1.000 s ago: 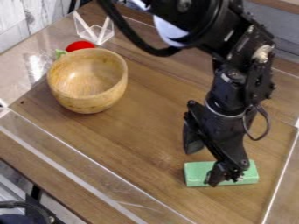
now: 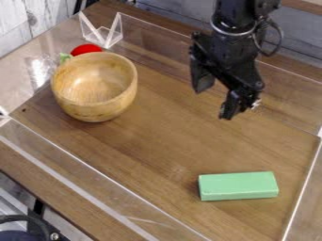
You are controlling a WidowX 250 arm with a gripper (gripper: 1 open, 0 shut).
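Note:
My black gripper (image 2: 224, 94) hangs open over the upper right part of the wooden table, nothing visible between its fingers. A mint-green block (image 2: 236, 185) lies flat at the lower right, apart from the gripper. A light wooden bowl (image 2: 94, 102) sits on the left, looking empty.
A red tomato-like object (image 2: 87, 51) with a green part and a white wire-like holder (image 2: 105, 28) stand behind the bowl at the upper left. The middle and lower left of the table (image 2: 145, 160) are clear. Pale edging runs along the left and right sides.
My gripper has risen away from the green block toward the back of the table, leaving the block fully visible where it was.

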